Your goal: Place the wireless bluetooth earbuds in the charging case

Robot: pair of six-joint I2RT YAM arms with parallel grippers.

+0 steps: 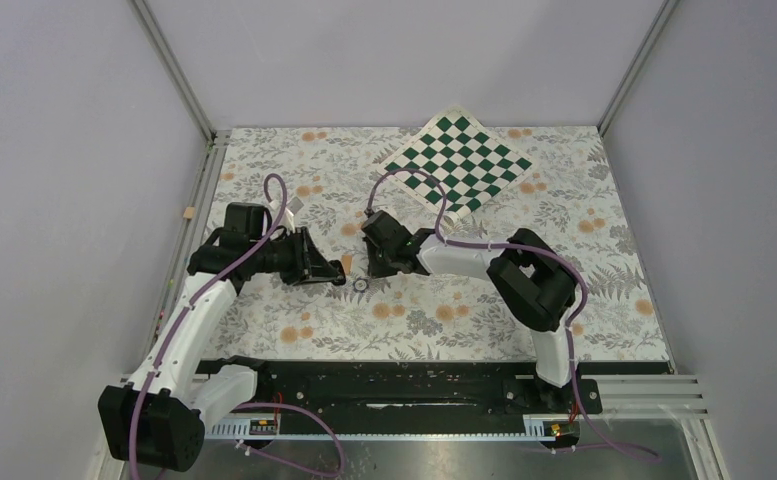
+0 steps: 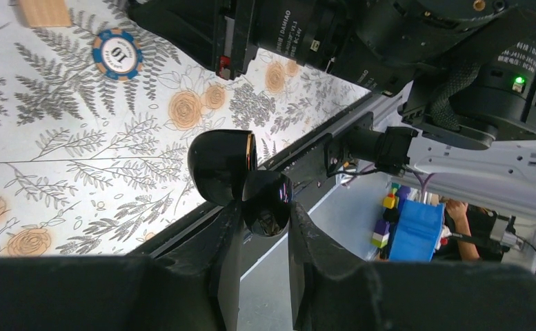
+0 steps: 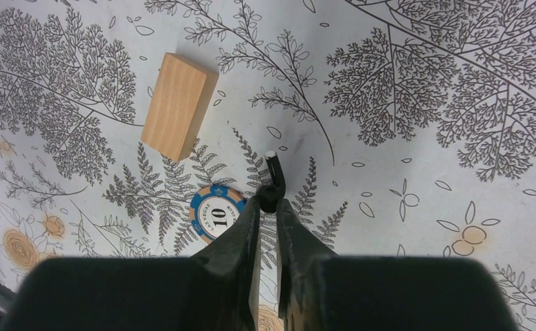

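The glossy black charging case [image 2: 267,200] sits between the fingertips of my left gripper, its lid [image 2: 220,167] hinged open. In the top view this case [image 1: 338,272] is held out to the left of the right arm. A small black earbud [image 3: 274,172] with a pale stem tip is pinched at its rounded end by my right gripper. Both of them are low over the patterned cloth, though I cannot tell whether the earbud touches it. No other earbud shows, and the inside of the case is not clear.
A small wooden block [image 3: 179,107] and a blue-and-white poker chip [image 3: 215,212] lie close to the right fingertips. Farther back is a green checkered board [image 1: 457,160]. Open cloth stretches across the front and right of the table.
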